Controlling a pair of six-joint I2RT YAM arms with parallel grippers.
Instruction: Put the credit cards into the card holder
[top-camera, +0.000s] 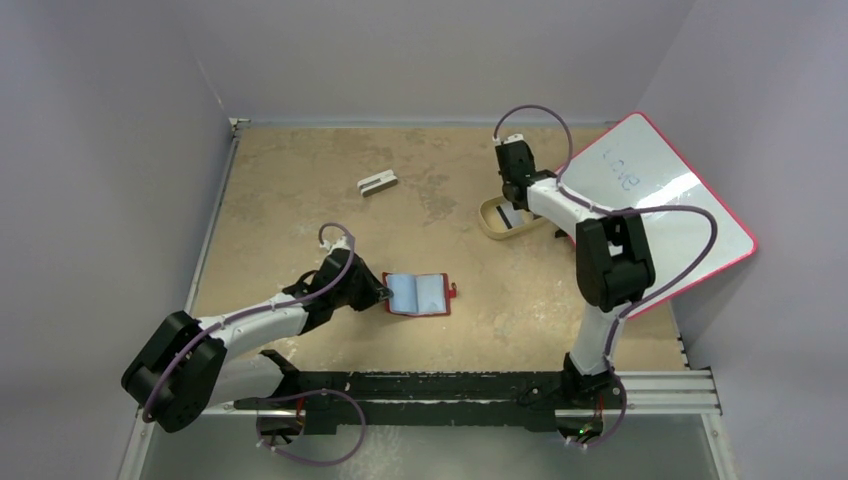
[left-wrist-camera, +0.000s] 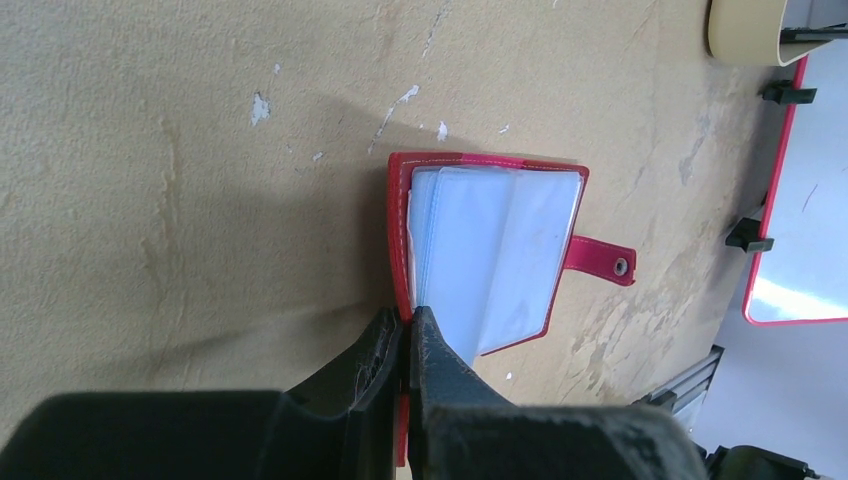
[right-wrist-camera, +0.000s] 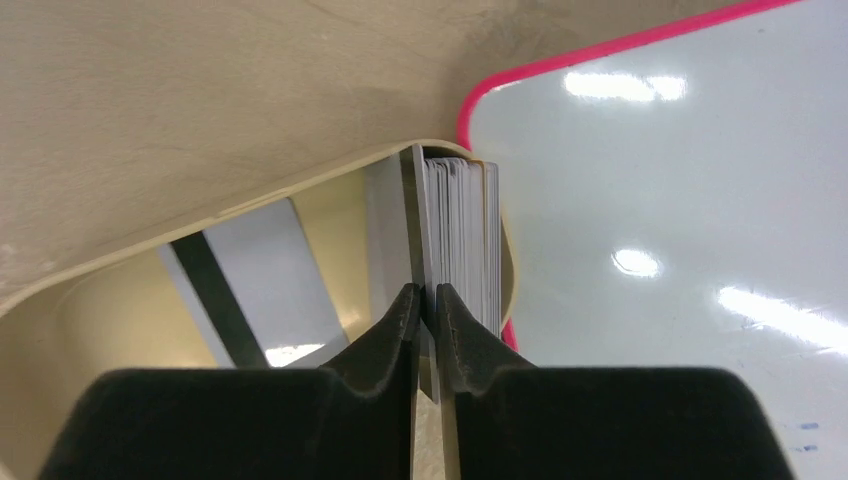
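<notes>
The card holder (top-camera: 417, 294) lies spread on the table, red outside with clear sleeves (left-wrist-camera: 470, 240). My left gripper is shut on its left edge, and a thin red strip shows between the fingers. Over at the right, a beige tray (top-camera: 497, 232) contains a row of cards (right-wrist-camera: 465, 230) standing on edge, plus a white card with a black stripe (right-wrist-camera: 262, 285) lying flat. My right gripper reaches down into the row, its fingertips close together around the front card (right-wrist-camera: 412, 220). Whether they press on it cannot be told.
A whiteboard with a pink rim (top-camera: 660, 200) sits right beside the tray. At the back lies a small white object (top-camera: 377, 183). Table space between the card holder and the tray is free.
</notes>
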